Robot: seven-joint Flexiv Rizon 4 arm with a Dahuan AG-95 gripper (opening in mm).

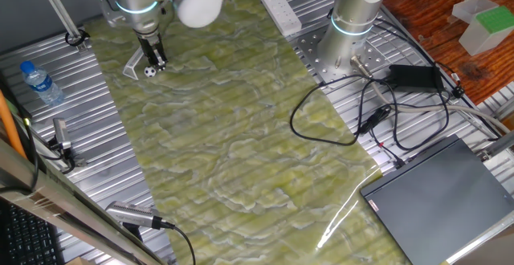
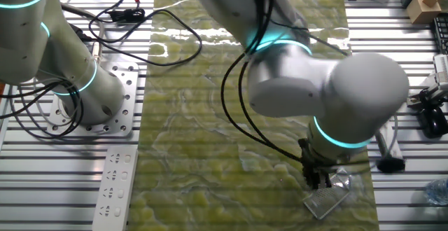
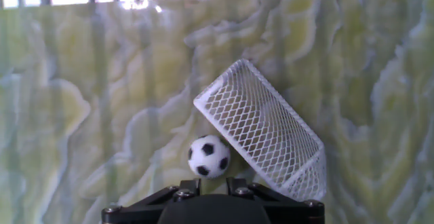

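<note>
A small black-and-white football (image 3: pixel 209 157) rests on the green marbled mat in the wrist view, beside the lower-left edge of a white mesh goal (image 3: pixel 266 129). Ball and goal edge are very close; whether they touch is hard to tell. My gripper is at the bottom of that view, just short of the ball, its fingertips slightly parted with nothing between them. In exterior view 1 the gripper (image 1: pixel 161 66) points down beside the football (image 1: pixel 150 71), with the goal (image 1: pixel 133 64) to the left. Exterior view 2 shows the goal (image 2: pixel 326 201) by the gripper (image 2: pixel 319 186); the ball is hidden there.
The mat (image 1: pixel 233 136) is clear over its middle and near part. A water bottle (image 1: pixel 42 83) stands left of it. On the right are a power strip (image 1: pixel 280 11), looped black cables (image 1: pixel 321 143) and a closed laptop (image 1: pixel 442 201).
</note>
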